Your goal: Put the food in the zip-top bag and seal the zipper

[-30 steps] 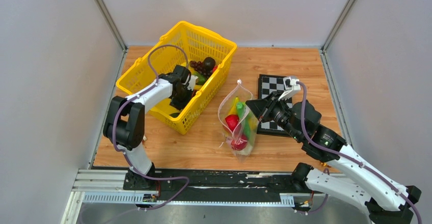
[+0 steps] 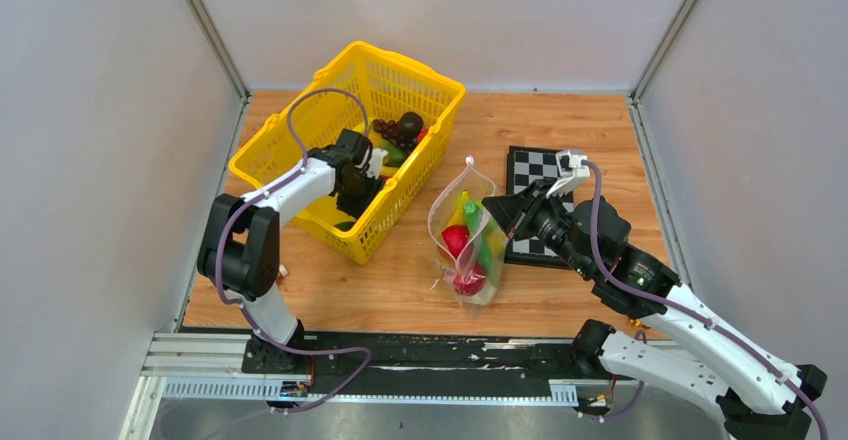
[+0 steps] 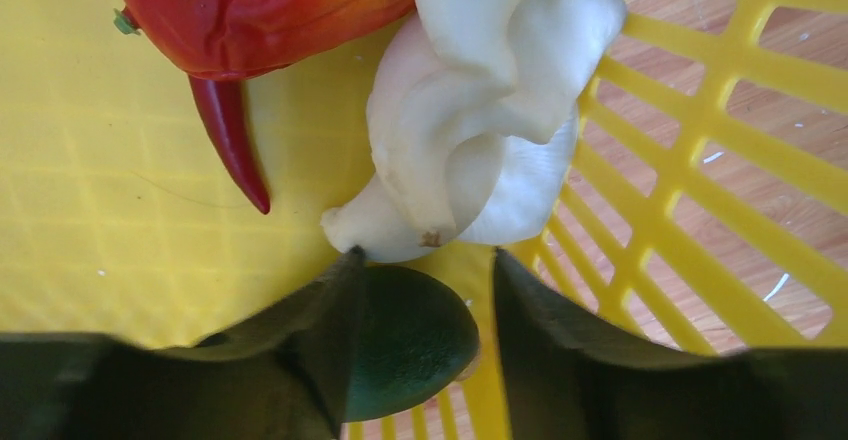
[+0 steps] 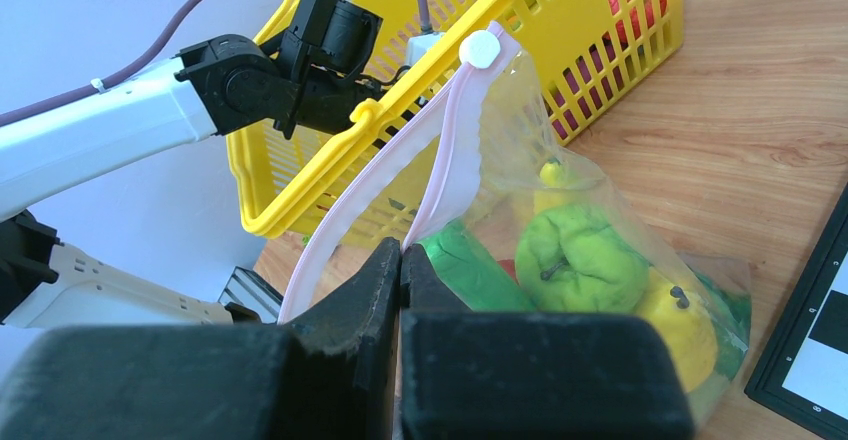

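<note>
Inside the yellow basket (image 2: 440, 135), my left gripper points down with its fingers apart. A dark green avocado-like piece (image 3: 415, 335) lies in the gap between them; whether the pads touch it cannot be made out. Just beyond the fingertips are a white mushroom-like food (image 3: 440, 130), a red pepper (image 3: 260, 10) and a thin dark red chili (image 3: 230, 140). The clear zip top bag (image 4: 590, 175) stands with its mouth open and holds a green pepper (image 4: 580, 260), a yellow fruit (image 4: 680, 325) and red pieces (image 2: 468, 278). My right gripper is shut on the bag's zipper edge.
More food, including dark grapes (image 2: 385, 128) and a dark round fruit (image 2: 410, 124), sits toward the basket's far right end. A checkered board (image 2: 530, 170) lies behind the right gripper. Bare wood separates basket and bag.
The left arm has shifted slightly left and lower within the basket. The right arm and the bag have stayed still.
</note>
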